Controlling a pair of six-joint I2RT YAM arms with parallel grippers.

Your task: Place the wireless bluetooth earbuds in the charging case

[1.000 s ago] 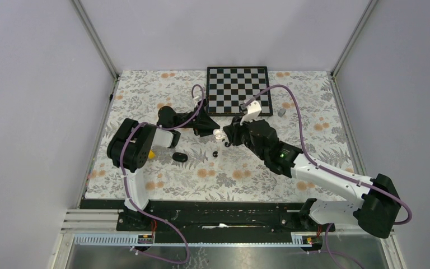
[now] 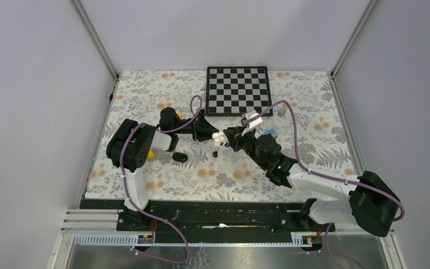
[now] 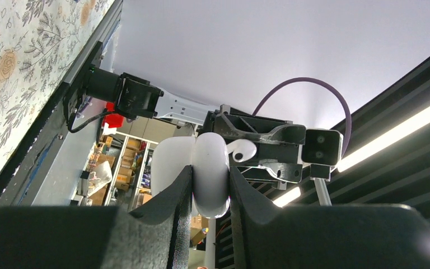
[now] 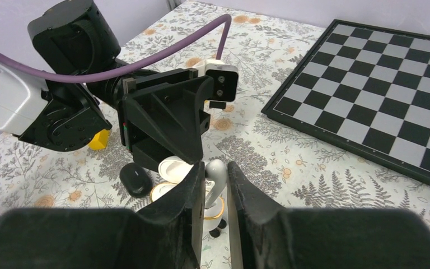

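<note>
The white charging case (image 3: 210,176) is pinched between the fingertips of my left gripper, and its lid (image 4: 174,169) stands open. Gold-ringed openings (image 4: 215,215) show on the case in the right wrist view. A white earbud (image 4: 216,170) sits between the fingertips of my right gripper, which is shut on it. Its stem points down towards the case. From the top view, both grippers meet above the middle of the table, with the right one at the case's right side. Fingers hide part of the case, so whether earbud and case touch is unclear.
A black oval object (image 2: 180,157) and a small black piece (image 2: 215,154) lie on the flowered cloth. The checkered board (image 2: 238,91) stands behind the grippers. Yellow blocks (image 4: 98,140) are near the left arm. The cloth's front right is mostly clear.
My right gripper has turned at the wrist and come slightly lower in the top view, now close against the case. The left gripper and case have shifted only a little.
</note>
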